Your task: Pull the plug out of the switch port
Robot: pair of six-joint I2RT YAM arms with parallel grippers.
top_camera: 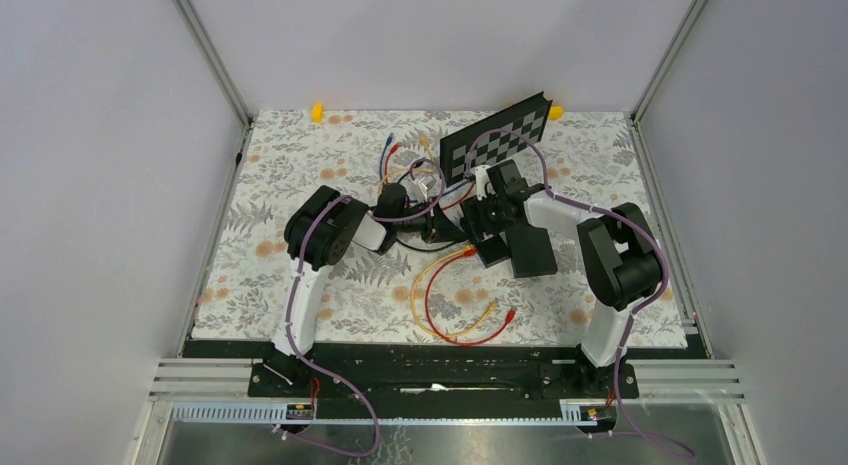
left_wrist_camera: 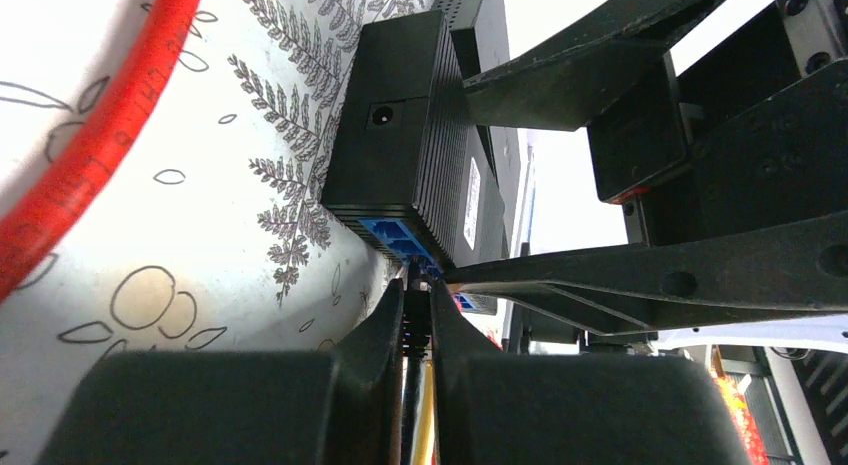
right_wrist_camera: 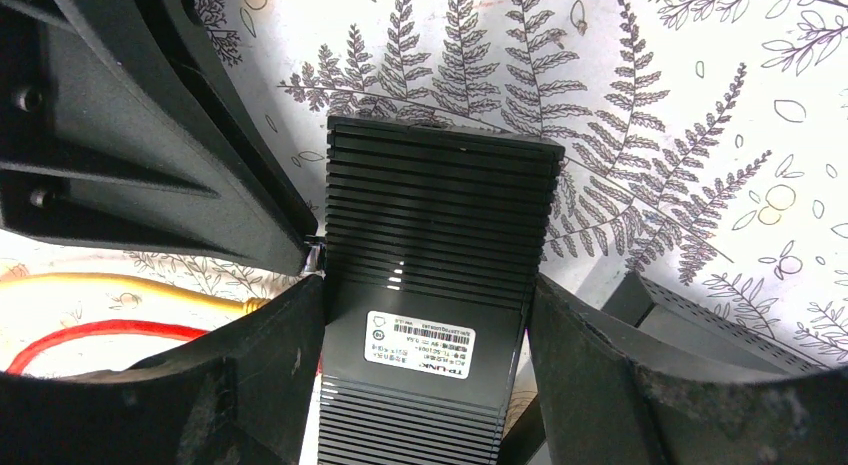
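Note:
The black switch (right_wrist_camera: 430, 215) fills the middle of the right wrist view, with my right gripper shut on it. In the left wrist view its blue ports (left_wrist_camera: 385, 230) face my left gripper, whose fingertips meet at the port row on a dark connector, largely hidden by them. Whether these fingers are fully shut on it is hard to tell. From above, both grippers meet at the centre of the table (top_camera: 270, 285).
A checkered board (top_camera: 505, 135) stands behind the switch. Dark boxes (top_camera: 532, 253) lie beside it at right. Yellow (top_camera: 415, 285) and red cables (top_camera: 480, 340) curve over the front; more cables lie behind. The table's left side is clear.

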